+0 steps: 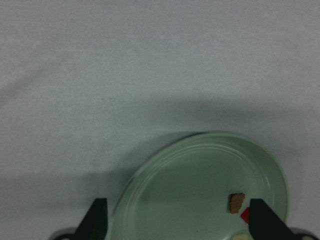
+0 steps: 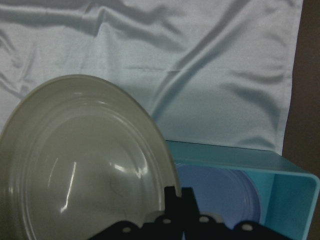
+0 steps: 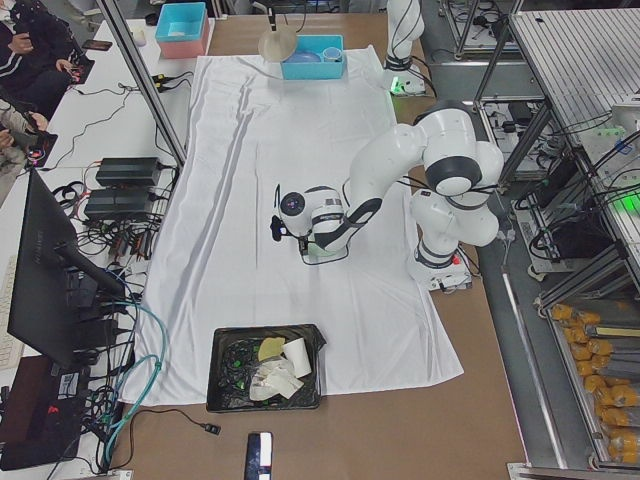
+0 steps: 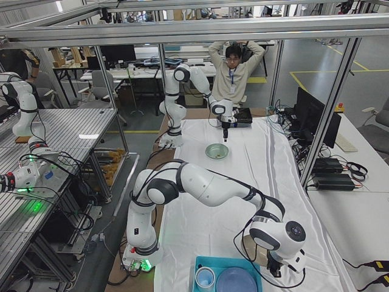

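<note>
My right gripper is shut on the rim of a beige plate (image 2: 80,150), held beside and partly over a blue bin (image 2: 295,200), which holds a blue plate (image 2: 220,195) and, in the camera right view, a light blue cup (image 4: 205,277). My left gripper stands open above a green plate (image 1: 185,185) on the cloth, with a few small brown, red and pale pieces on it; nothing shows between its fingers.
A black tray (image 3: 225,380) with a sponge, a white roll and crumpled items sits at the cloth's near end. The white cloth (image 3: 230,180) is mostly clear. A person sits behind the far end in the camera right view, hands behind the head.
</note>
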